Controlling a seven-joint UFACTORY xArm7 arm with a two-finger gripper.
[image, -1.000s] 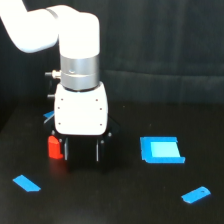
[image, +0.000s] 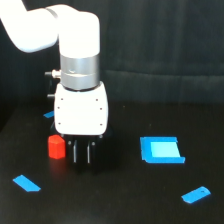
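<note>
The white gripper (image: 81, 153) points down near the left of the dark table. Its two thin dark fingers stand a short way apart, and only dark background shows in the gap. A red block (image: 57, 147) lies just left of the fingers, outside the gap. Whether it touches the gripper cannot be told from this view. To the right lies a pale square with a blue tape border (image: 144, 151), well apart from the gripper.
Strips of blue tape lie at the front left (image: 26, 184) and front right (image: 196, 195). Another bit of blue tape (image: 49, 114) shows behind the block. Between the gripper and the pale square the table is bare. A dark curtain (image: 160, 50) hangs behind.
The fingers have come closer together, narrowing the gap. The hand has hardly moved, and the red block and pale square look unmoved.
</note>
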